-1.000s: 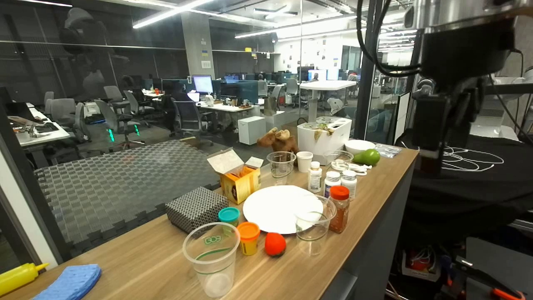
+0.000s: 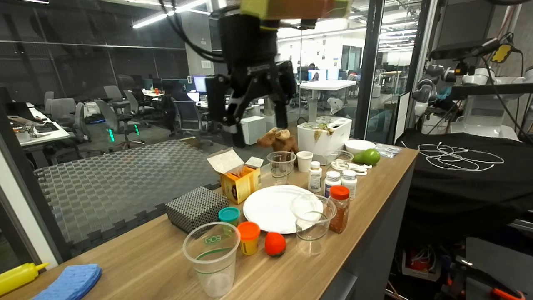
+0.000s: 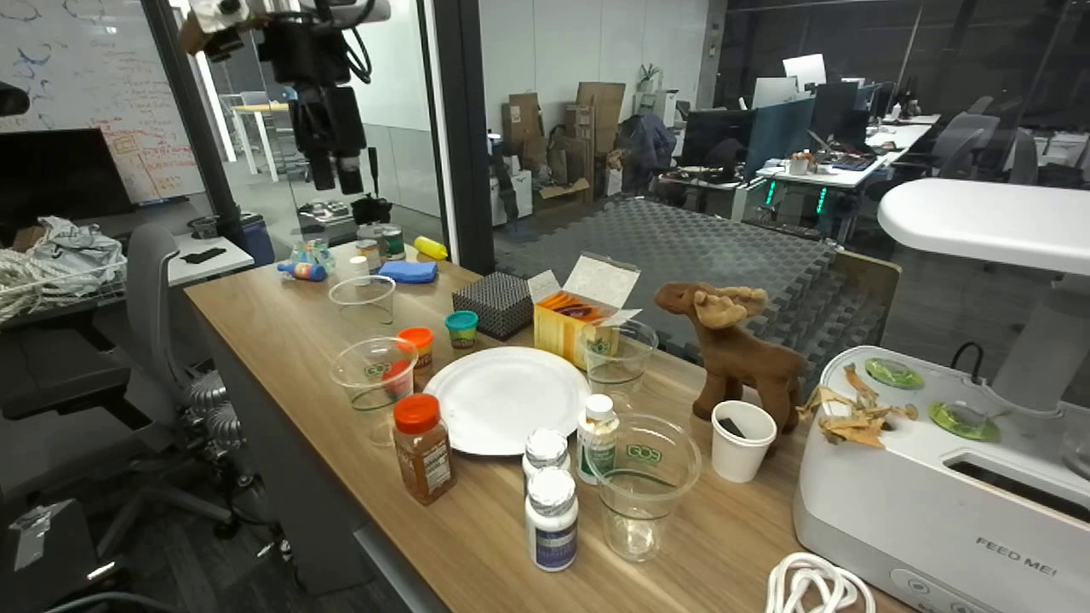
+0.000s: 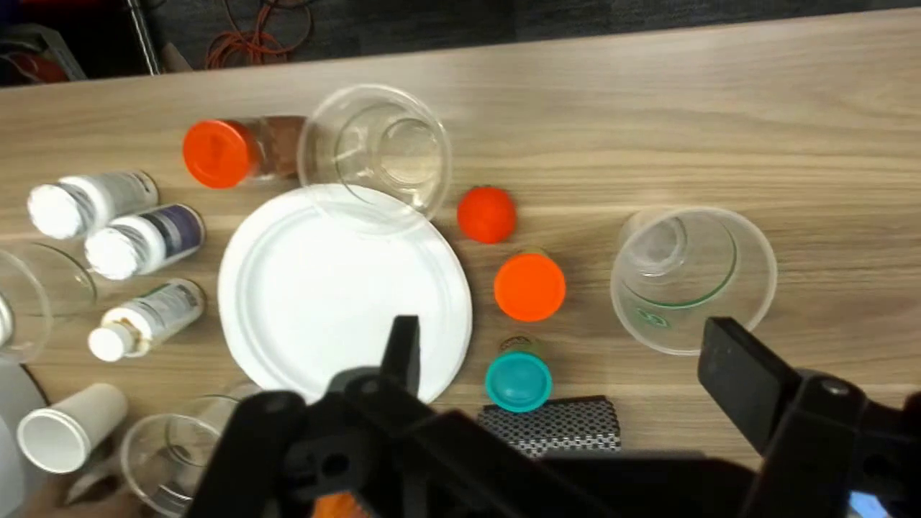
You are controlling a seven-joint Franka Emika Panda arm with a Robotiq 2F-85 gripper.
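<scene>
My gripper (image 2: 260, 135) hangs in the air well above the counter, its black fingers spread apart and empty. Seen from the wrist, the gripper looks down on the teal-lidded tub (image 4: 518, 381), the orange-lidded tub (image 4: 529, 286) and a red ball (image 4: 486, 214). A white plate (image 4: 337, 293) lies left of these, empty. One clear cup (image 4: 693, 280) stands on the right; a second clear cup (image 4: 406, 151) stands at the plate's edge near a red-capped spice jar (image 4: 221, 154).
An open tea box (image 3: 572, 327) and a black patterned box (image 3: 496, 303) line the far edge. Several pill bottles (image 3: 552, 519), a paper cup (image 3: 742, 439), a brown moose toy (image 3: 746, 352) and a white planter (image 3: 920, 501) crowd the other end. A blue sponge (image 2: 70, 281) lies near a yellow bottle (image 2: 21, 276).
The arm has swung from beyond the counter's right edge, leftward in exterior view 1, to a place over the counter. The objects on the counter have not moved.
</scene>
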